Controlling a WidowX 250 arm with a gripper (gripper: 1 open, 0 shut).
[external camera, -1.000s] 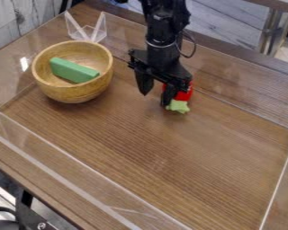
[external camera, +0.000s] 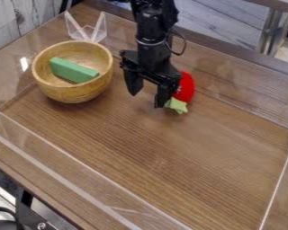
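Observation:
The black robot arm hangs from the top centre, with its gripper (external camera: 148, 83) low over the table, open. Just right of and partly behind it lie a red object (external camera: 186, 83) and a pale green piece (external camera: 176, 105), both partly hidden by the gripper. Whether the fingers touch them I cannot tell.
A wooden bowl (external camera: 93, 85) at the left holds a green block (external camera: 73, 72). The wide front and right of the wooden table (external camera: 171, 171) are bare.
The gripper's fingers appear to have shifted and spread slightly to the left, showing more of the area beside the red object. The bowl has not moved.

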